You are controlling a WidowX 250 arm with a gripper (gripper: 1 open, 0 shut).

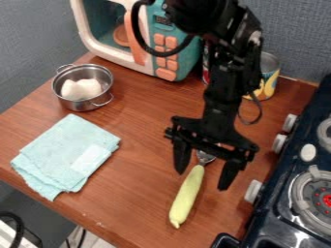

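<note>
My black gripper (204,170) is open, its two fingers spread wide and hanging low over the wooden table, just above the top end of a yellow corn cob (184,201). A small silver metal object (204,156) shows between the fingers behind that end of the cob, partly hidden by the gripper. I cannot tell whether the fingertips touch the table.
A light blue cloth (64,156) lies at the left, below a metal pot (103,99) holding white items. A toy microwave (167,64) stands at the back, a can (268,68) behind my arm. A black stove (292,223) borders the right side.
</note>
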